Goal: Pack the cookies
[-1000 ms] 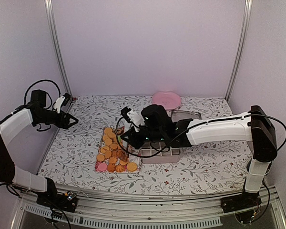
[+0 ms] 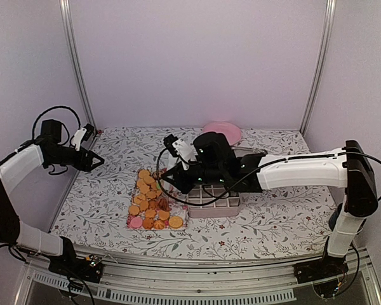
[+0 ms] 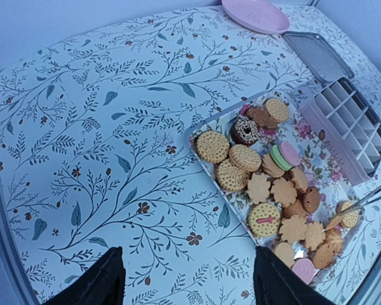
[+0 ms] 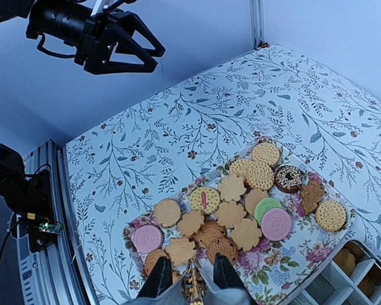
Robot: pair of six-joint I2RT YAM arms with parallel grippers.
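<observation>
A floral tray [image 3: 320, 152] holds assorted cookies, among them a donut-like one [image 4: 288, 178], pink and green discs [image 4: 276, 223] and flower shapes [image 4: 231, 215]. Right of it is a pink compartment box [image 2: 213, 210], with brown cookies in some cells in the right wrist view. My right gripper is over the tray's near part, shut on silver metal tongs that pinch something golden brown, apparently a cookie, partly hidden by the fingers. My left gripper [image 2: 92, 159] hangs open at the left, apart from the tray, nothing between its fingers.
A pink plate [image 3: 254, 13] and an empty metal tray [image 3: 317, 54] lie at the back. The table's left part [image 3: 114, 190] is clear. Walls enclose the back and both sides.
My right arm has risen slightly and shifted a little to the right over the last second. My left arm looks unchanged.
</observation>
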